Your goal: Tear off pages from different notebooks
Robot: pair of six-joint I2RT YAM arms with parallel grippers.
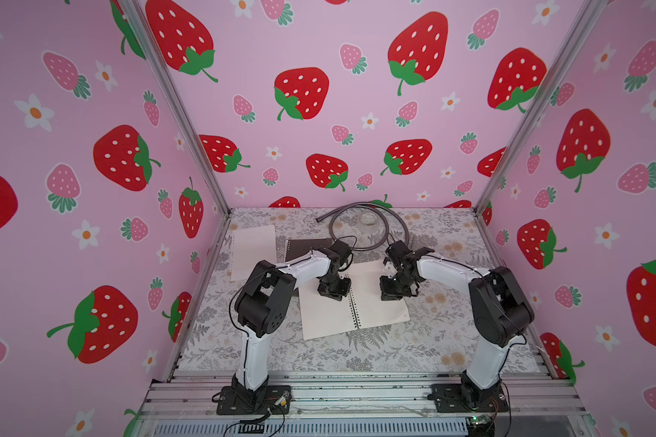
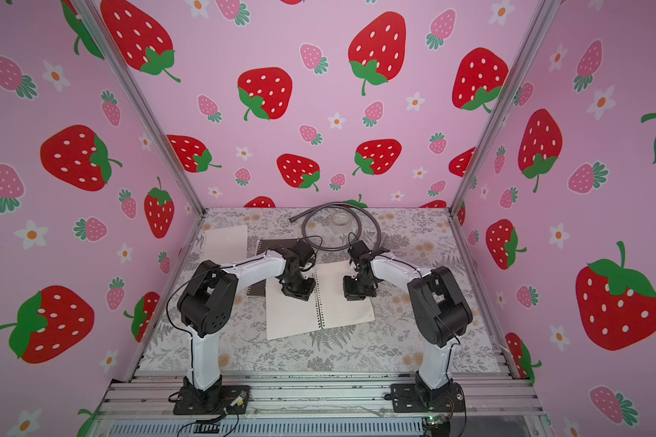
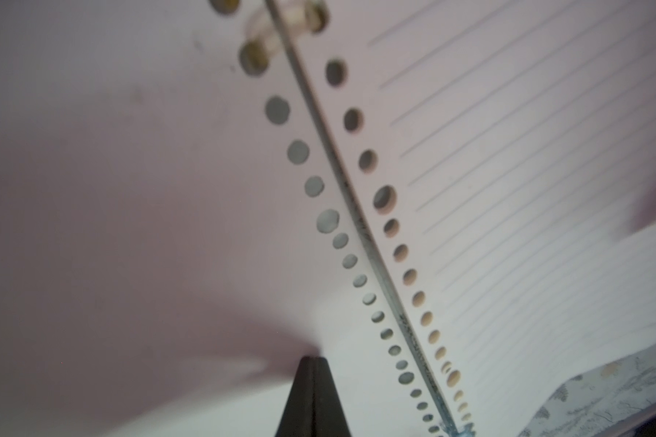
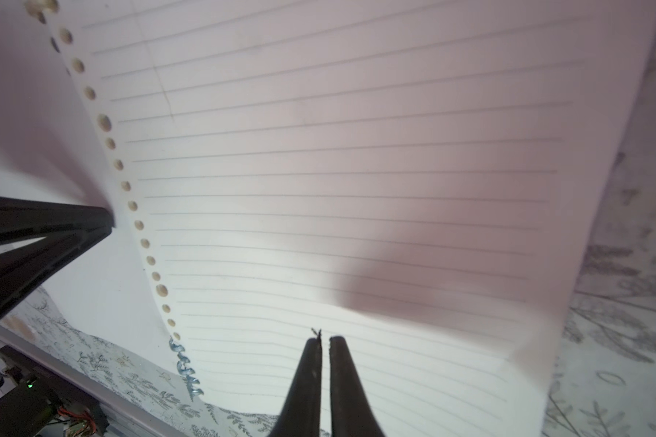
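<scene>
An open spiral notebook (image 1: pixel 320 320) lies mid-table, its blank left page (image 3: pixel 160 218) beside a ruled right page (image 4: pixel 357 189), the spiral binding (image 3: pixel 371 262) between. My left gripper is over the left page near the binding, shut, with nothing seen between its fingers; it also shows at the left of the right wrist view. My right gripper is low over the ruled page, its fingertips close together; whether paper is caught between them is unclear.
A dark notebook (image 1: pixel 306 246) lies behind my left arm. A loose white sheet (image 1: pixel 252 247) lies at the back left. A coiled grey hose (image 1: pixel 404 225) and a clear round item (image 1: pixel 368 220) are at the back. The table's right side is mostly clear.
</scene>
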